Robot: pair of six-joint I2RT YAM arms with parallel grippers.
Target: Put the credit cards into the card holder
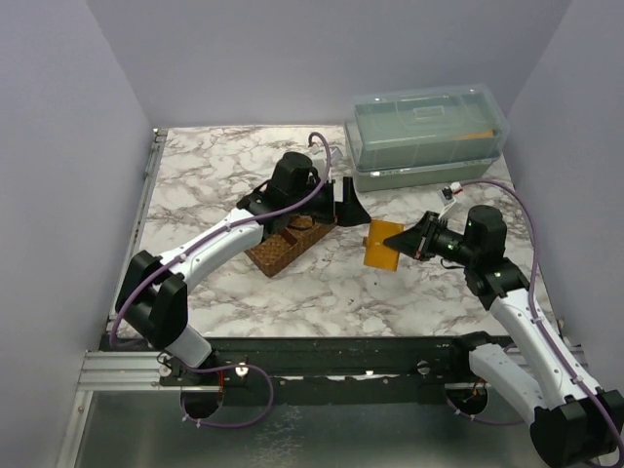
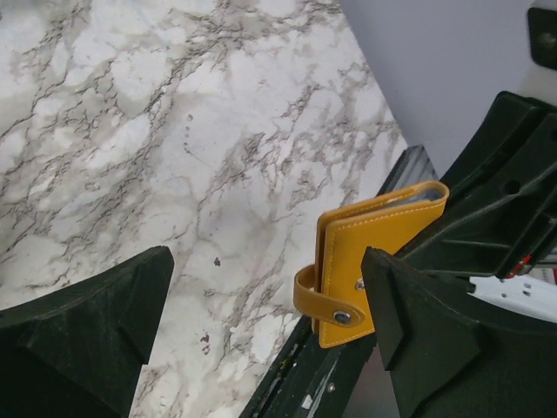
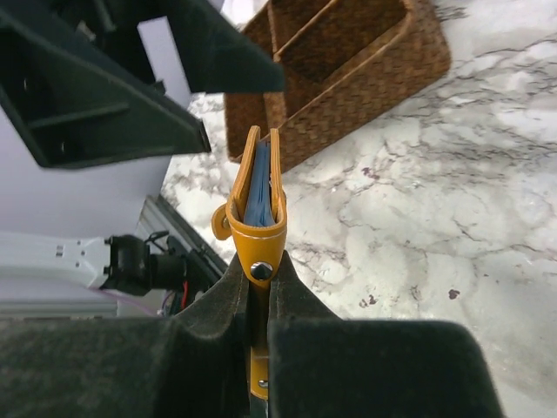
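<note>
An orange-yellow card holder (image 1: 382,246) is held above the table by my right gripper (image 1: 402,241), shut on it. Seen in the right wrist view, the holder (image 3: 259,246) stands on edge with its top parted and dark blue layers inside; whether these are cards or lining I cannot tell. Its strap with a snap shows in the left wrist view, where the holder (image 2: 370,252) is near one finger. My left gripper (image 1: 349,203) is open just left of the holder, nothing between its fingers. No separate credit card can be made out.
A brown woven basket (image 1: 268,259) with compartments lies partly under the left arm. Behind, a clear lidded plastic box (image 1: 424,132) takes up the back right. The marble-patterned table's front middle (image 1: 322,302) is free.
</note>
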